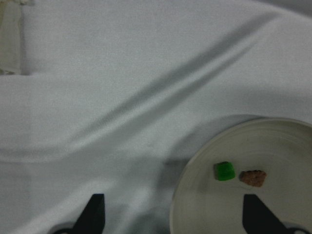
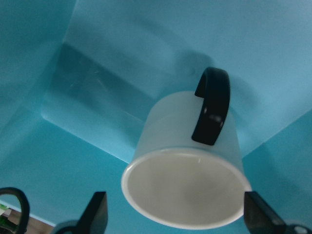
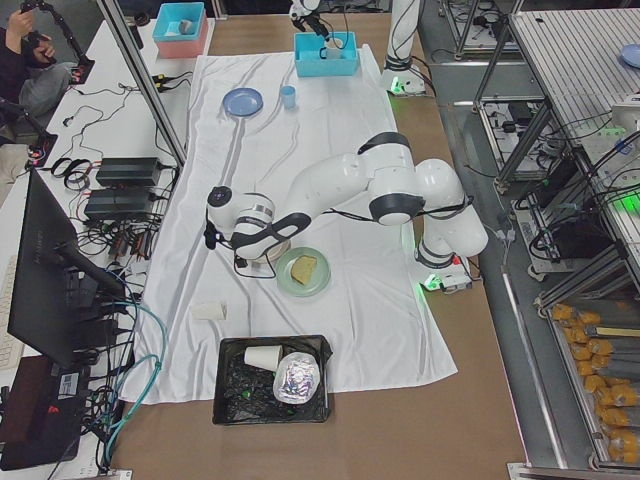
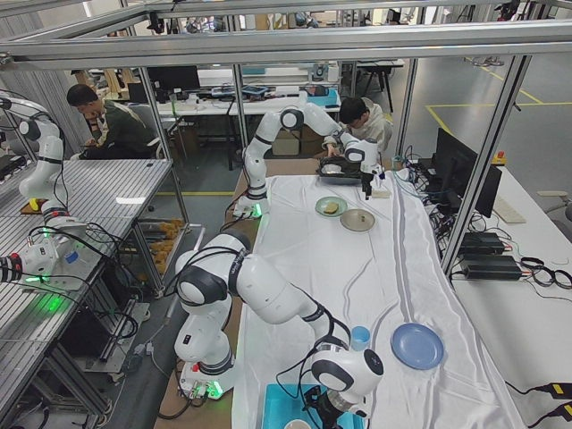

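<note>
My left gripper is open and empty above a cream plate (image 1: 263, 190), which holds a green cube (image 1: 224, 170) and a small brown piece (image 1: 253, 178). Beside that plate is a green plate (image 3: 286, 265) with a yellowish piece (image 3: 305, 268) on it. My right gripper is open over a cyan bin (image 2: 87, 156), around the rim of a white mug (image 2: 156, 131) with a black handle (image 2: 212, 107); the mug lies in the bin, its mouth toward the gripper.
A black tray (image 3: 235, 400) holds a white cup (image 3: 262, 357) and a foil container (image 3: 297, 375). A blue plate (image 4: 416, 346) and blue cup (image 4: 360, 336) stand at the other end. A pale flat object (image 3: 208, 311) lies on the cloth, whose middle is largely clear.
</note>
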